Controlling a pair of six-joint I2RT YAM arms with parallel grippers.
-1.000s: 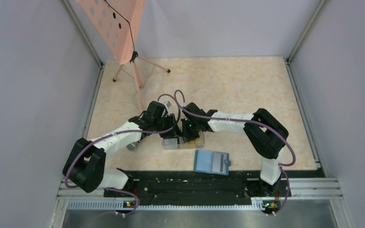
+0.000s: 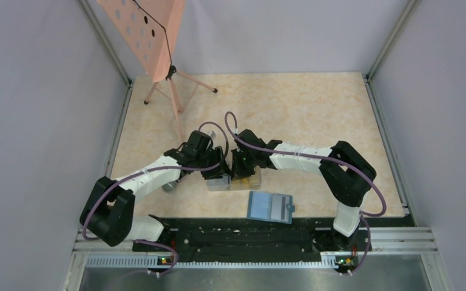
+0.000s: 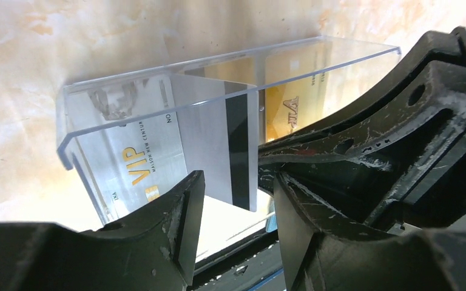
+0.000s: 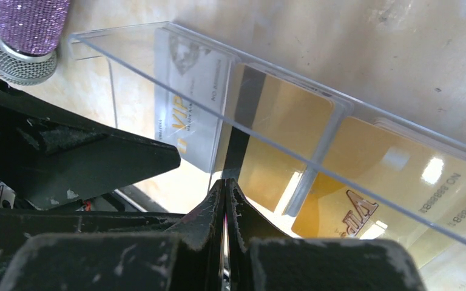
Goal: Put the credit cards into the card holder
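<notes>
The clear card holder [image 2: 244, 187] lies under both grippers at the table's front middle. In the left wrist view, a grey VIP card [image 3: 135, 159] sits in its left compartment. A card with a black stripe [image 3: 209, 136] stands tilted beside it, near the divider; it looks grey there. A gold VIP card [image 4: 394, 176] is in the right compartment. A striped gold-looking surface [image 4: 285, 127] shows left of the divider in the right wrist view. My left gripper is open before the holder, the black-striped card's end between its fingers. My right gripper is shut at the holder's front, with no card visible between its fingertips.
A blue-grey flat case [image 2: 270, 207] lies right of the holder near the front edge. A purple glittery microphone [image 4: 30, 30] lies left of it. The pink easel [image 2: 173, 91] stands at back left. The table's right side is clear. Both grippers are close together.
The right arm has shifted slightly right. The holder has stayed in place.
</notes>
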